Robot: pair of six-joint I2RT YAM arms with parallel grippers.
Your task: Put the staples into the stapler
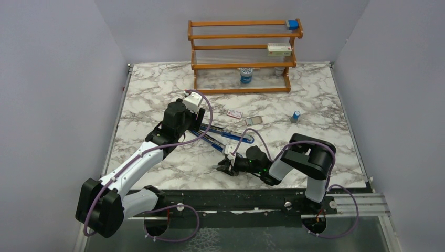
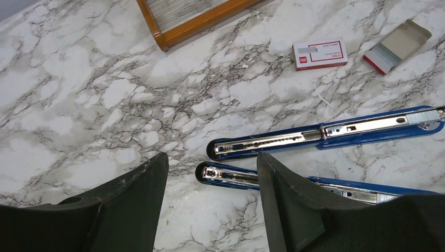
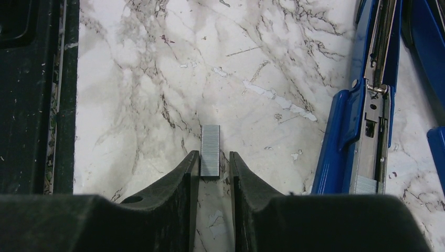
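Note:
A short grey strip of staples [image 3: 210, 142] lies on the marble table in the right wrist view. The right gripper is part open around its near end; the strip is close to the left finger [image 3: 184, 176], with a gap on the other side, and whether they touch I cannot tell. Two blue staplers lie unfolded in the left wrist view: the upper stapler [image 2: 283, 139] and the lower stapler [image 2: 231, 176], each with a silver staple strip in its channel at the right. My left gripper is open above their left ends, holding nothing.
A red-and-white staple box [image 2: 320, 53] and an opened empty-looking box [image 2: 401, 44] lie behind the staplers. A wooden rack [image 1: 241, 91] stands at the back, and a small blue-capped bottle [image 1: 295, 116] to the right. The table's front edge is close to the right gripper.

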